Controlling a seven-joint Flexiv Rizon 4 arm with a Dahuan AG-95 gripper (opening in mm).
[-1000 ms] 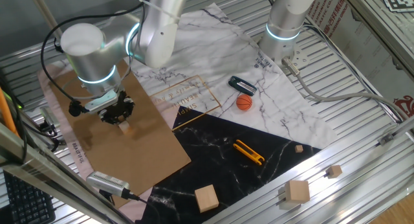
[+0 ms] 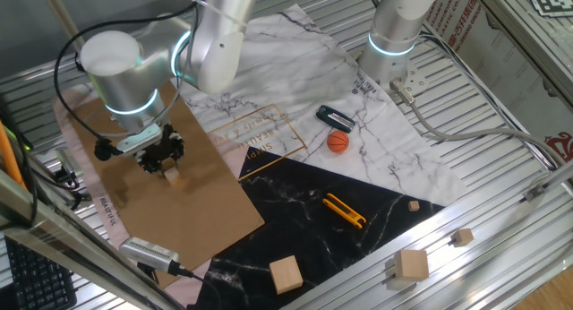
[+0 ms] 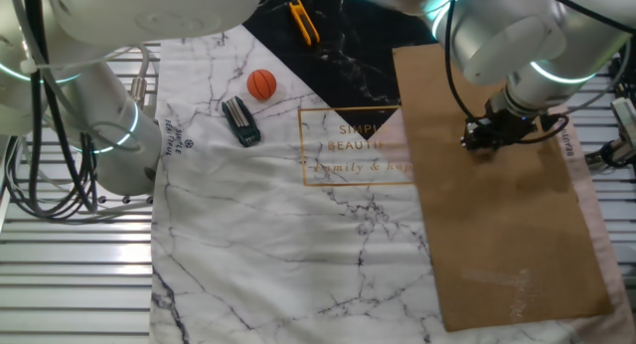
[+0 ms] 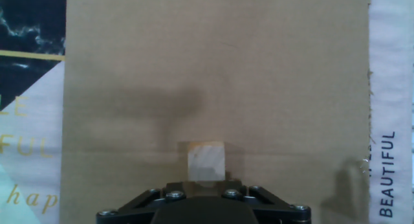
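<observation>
A small pale wooden block [image 4: 206, 162] appears in the wrist view straight ahead of my gripper, whose dark linkages cover its near end. In exterior view 1 my gripper [image 2: 165, 169] points down over the brown cardboard sheet [image 2: 206, 216], and the block [image 2: 174, 177] shows just at its fingertips. The inner finger faces are hidden, so I cannot tell whether they touch the block or whether it rests on the cardboard. From exterior view 2, the gripper [image 3: 484, 143] is low over the cardboard [image 3: 497, 235], and the block cannot be made out.
An orange ball [image 2: 337, 142] lies beside a dark green tool [image 2: 336, 118] on the marbled cloth. A yellow cutter [image 2: 345, 210] and a larger wooden block [image 2: 286, 274] lie on its black part. Several wooden blocks lie toward the lower right. Most of the cardboard is clear.
The arm has hardly moved; the gripper's dark fingers look slightly shifted in exterior view 1. The block and other objects stay in place.
</observation>
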